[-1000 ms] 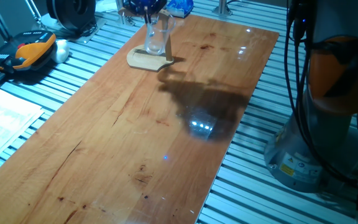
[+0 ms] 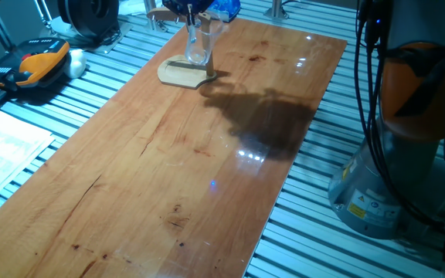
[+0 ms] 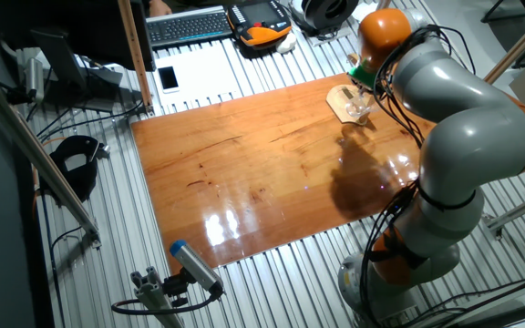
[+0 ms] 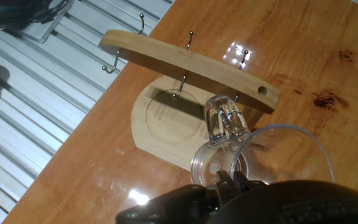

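Observation:
A clear glass mug (image 4: 284, 152) is off the table beside a wooden mug rack (image 4: 182, 65) with metal hooks. My gripper is at the bottom of the wrist view, its dark fingertips close together over the mug's wall; it looks shut on the mug. The mug's handle (image 4: 219, 121) points toward the rack's arm, close to one hook; whether that hook passes through the handle cannot be told. In exterior view 1 the mug (image 2: 198, 48) shows in front of the rack's post, above its base (image 2: 182, 74).
The rack stands near the far end of the wooden board (image 2: 130, 177), whose remaining surface is clear. An orange-and-black teach pendant (image 2: 41, 62), a white object (image 2: 76, 64) and paper (image 2: 6, 150) lie on the slatted table to the left.
My gripper and the mug have shifted slightly to the right and upward in exterior view 1, and the arm's shadow has moved a little. The rack stays in place.

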